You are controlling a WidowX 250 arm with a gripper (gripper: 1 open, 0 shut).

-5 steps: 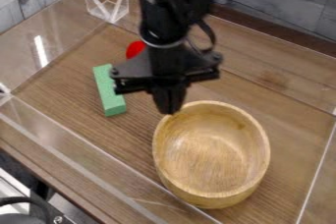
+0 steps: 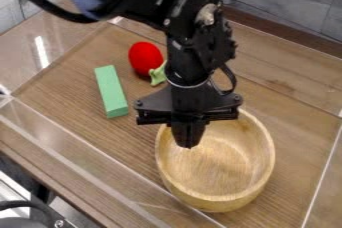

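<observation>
My black gripper (image 2: 189, 122) hangs over the upper left part of a round wooden bowl (image 2: 217, 177), its fingertips pointing down; whether anything is between them is hard to see. A green block (image 2: 111, 90) lies on the wooden table to the left of the gripper. A red tomato-like object (image 2: 146, 58) with a green piece beside it sits behind, partly next to the arm.
The wooden table (image 2: 307, 112) is clear at the right. A wall runs along the back. Dark cables and metal parts show at the lower left beyond the table edge.
The gripper moved right, over the upper left part of the bowl. The bowl, green block and red object look unmoved.
</observation>
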